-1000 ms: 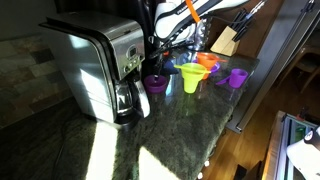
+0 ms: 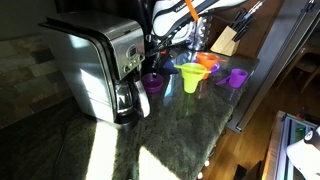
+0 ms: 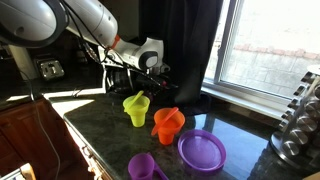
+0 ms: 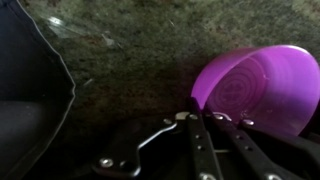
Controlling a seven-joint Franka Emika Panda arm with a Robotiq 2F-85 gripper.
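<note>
A purple cup (image 4: 250,85) fills the right side of the wrist view, its open mouth facing the camera. My gripper reaches up from the bottom edge and is shut on the cup's near rim, though the dark fingers are hard to make out. In exterior view 1 the same purple cup (image 2: 153,83) appears low over the counter, just to the right of the coffee maker. Exterior view 2 does not show it clearly; the arm is in the way.
The coffee maker (image 2: 108,65) stands close by on the dark counter (image 2: 165,140). A yellow-green cup (image 3: 138,110), an orange cup (image 3: 168,122), a purple plate (image 3: 202,150) and another purple cup (image 3: 144,166) stand farther along. The counter's front is clear.
The purple cup and the dark gripper at it have shifted only slightly beside the coffee maker. The other cups and the coffee maker have stayed where they were.
</note>
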